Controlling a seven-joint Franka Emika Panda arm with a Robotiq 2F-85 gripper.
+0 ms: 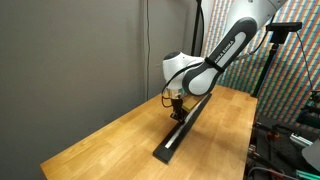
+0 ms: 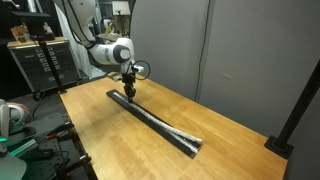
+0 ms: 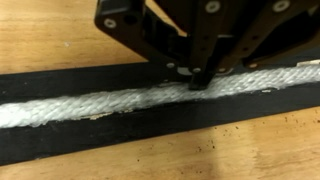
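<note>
A white braided rope [image 3: 80, 106] runs lengthwise along a long black strip [image 3: 100, 130] lying on the wooden table. My gripper points down onto the rope, its dark fingertips close together and at the rope's surface in the wrist view. Whether any strands are pinched between them cannot be made out. From the second exterior view, the gripper [image 2: 131, 99] is over the far part of the strip [image 2: 165, 130]. In the first exterior view, the gripper [image 1: 180, 117] hides part of the strip [image 1: 164, 152] beneath it.
Bare wooden table [image 1: 100, 148] lies free on both sides of the strip. A grey wall panel [image 1: 75, 70] stands along one side. A dark post [image 2: 290, 115] rises at the right in the second exterior view.
</note>
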